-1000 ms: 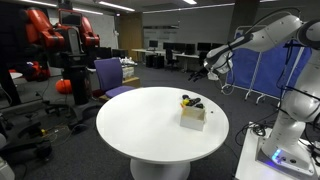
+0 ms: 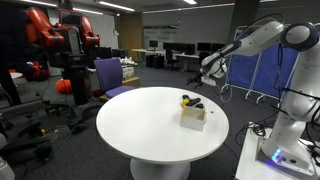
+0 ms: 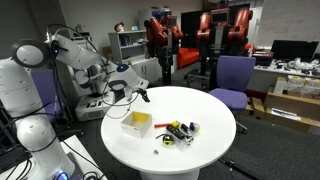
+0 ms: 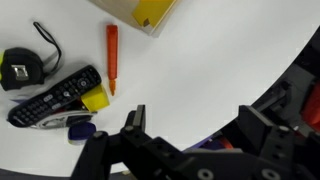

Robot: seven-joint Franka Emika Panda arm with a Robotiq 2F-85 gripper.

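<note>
My gripper is open, with only white tabletop between its fingers in the wrist view. It hangs above the table, apart from everything on it; exterior view 2 shows the gripper (image 3: pixel 144 95) past the box. The open box (image 3: pixel 136 127) has something yellow (image 4: pixel 152 10) inside. Beside the box lies a red-orange pen-like item (image 4: pixel 112 55). Near it sit a black tape measure (image 4: pixel 22 68), a long black remote-like object (image 4: pixel 55 97), a small yellow piece (image 4: pixel 95 98) and a round blue-purple item (image 4: pixel 82 130).
The round white table (image 2: pixel 140 115) is bare over much of its top. A purple chair (image 3: pixel 234 75) stands close to its edge. My arm's base (image 2: pixel 288 150) is beside the table on a separate stand.
My arm's wrist end has shifted a little and sits slightly lower in exterior view 1. The box and the loose items stay in place.
</note>
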